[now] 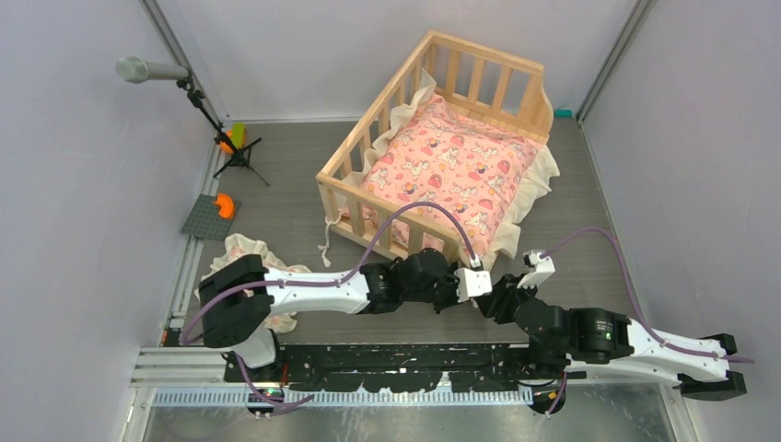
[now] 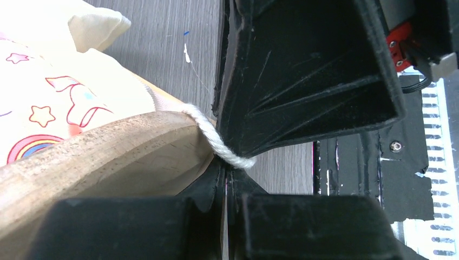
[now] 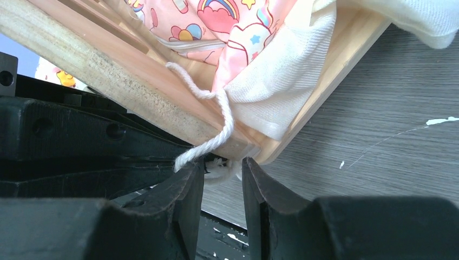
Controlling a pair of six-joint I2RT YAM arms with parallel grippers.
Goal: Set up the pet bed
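A wooden pet bed (image 1: 378, 120) holds a pink printed cushion (image 1: 442, 166) with a ruffled cream edge. At its front right corner my left gripper (image 1: 465, 290) and right gripper (image 1: 497, 299) meet. In the left wrist view a white cord (image 2: 214, 135) runs over the wooden rim, and my left gripper is shut beneath it. In the right wrist view the cord (image 3: 222, 114) loops round the corner beside my right gripper, whose fingertips stand apart near the cord.
A bundle of printed cloth (image 1: 235, 253) lies at the left front under my left arm. A grey plate with an orange piece (image 1: 224, 206) and a black stand (image 1: 238, 157) stand along the left side. Bare floor lies right of the bed.
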